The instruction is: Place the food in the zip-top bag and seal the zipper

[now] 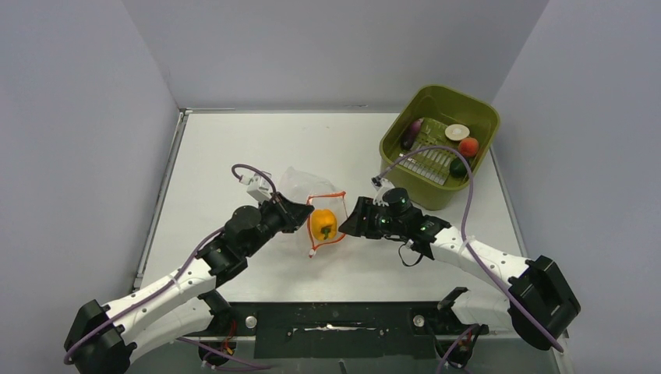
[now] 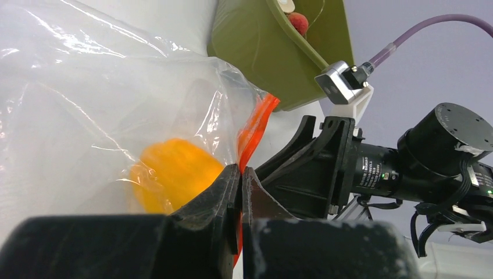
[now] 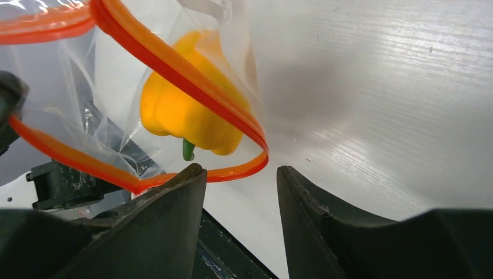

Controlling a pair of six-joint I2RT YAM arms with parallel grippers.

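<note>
A clear bag with an orange zip rim (image 1: 327, 194) lies mid-table, its mouth held wide and facing right. Inside it sits a yellow bell pepper (image 1: 323, 224), green stem toward the mouth (image 3: 192, 110). My left gripper is shut on the bag's orange edge, which shows above and below its fingertips. My right gripper stands part open at the other side of the mouth, clear of the pepper. The rim's bend (image 3: 264, 154) appears in the gap between its fingers; whether it lies between them or beyond, I cannot tell.
A green bin (image 1: 421, 191) at the back right holds an eggplant (image 1: 411, 134), a red round item (image 1: 468, 146), a white-topped piece (image 1: 457, 132) and a dark green item (image 1: 458, 167). White table surface (image 1: 226, 156) is bare at the back left.
</note>
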